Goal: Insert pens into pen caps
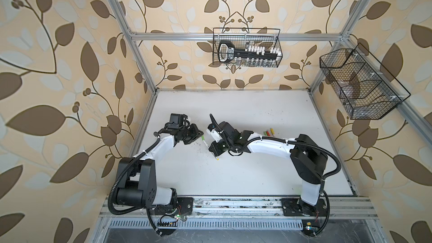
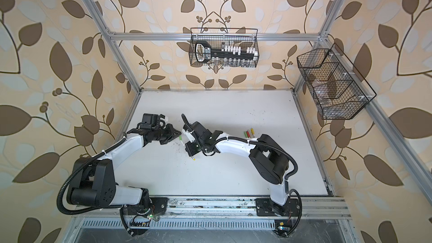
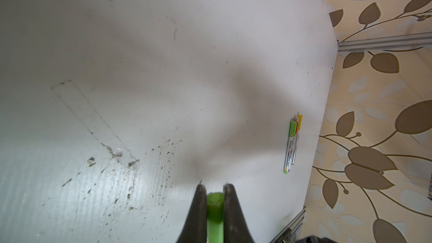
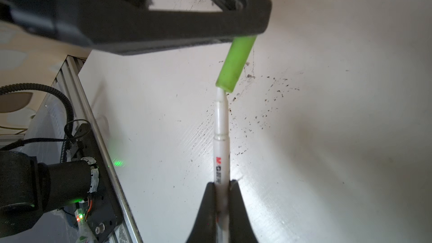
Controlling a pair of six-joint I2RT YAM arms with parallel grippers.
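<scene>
A green cap (image 3: 215, 209) is pinched between the fingers of my left gripper, which is shut on it; its mouth points out. My right gripper is shut around a white pen (image 4: 221, 157), its bare nib end toward the cap. In the right wrist view the nib meets the left part of the lower edge of the green cap (image 4: 236, 65), which leans at an angle to the pen. Whether the nib is inside the mouth I cannot tell. From above, both grippers face each other, with the cap (image 1: 203, 137) between them.
More pens lie together right of centre on the table: a red pen (image 1: 268, 132) and a yellow pen (image 1: 272, 131) show beyond the right arm. The table's far part (image 1: 234, 103) is bare. Wire baskets (image 1: 247, 56) hang above the back edge.
</scene>
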